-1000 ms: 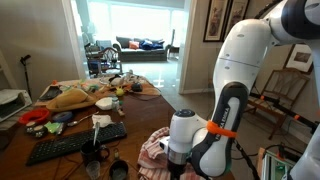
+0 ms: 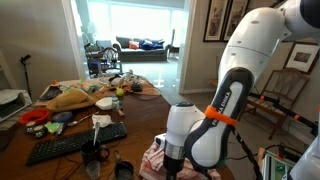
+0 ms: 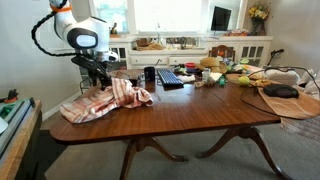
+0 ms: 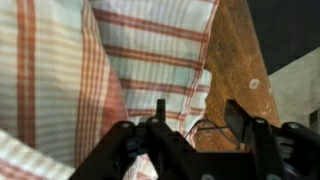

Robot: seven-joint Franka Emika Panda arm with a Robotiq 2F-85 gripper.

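Note:
A striped cloth, white with reddish-brown bands (image 4: 160,50), lies crumpled and folded at the near end of the wooden table. In exterior view 2 the cloth (image 3: 128,97) makes a raised heap, with one part reaching the table's edge. My gripper is over the cloth's border in the wrist view, its fingers apart, cloth and bare wood showing beyond them. No cloth is seen pinched between them. In exterior view 1 the arm hides the fingertips and most of the cloth (image 2: 152,160).
A black keyboard (image 2: 75,143), a dark mug (image 2: 94,158) and a dark cup (image 2: 123,168) stand left of the cloth in exterior view 1. Various items crowd the far end. The wooden table (image 3: 215,108) has a clear stretch right of the cloth in exterior view 2.
The arm came up and turned a little. In exterior view 1 less of the cloth shows at the gripper's left than a second ago.

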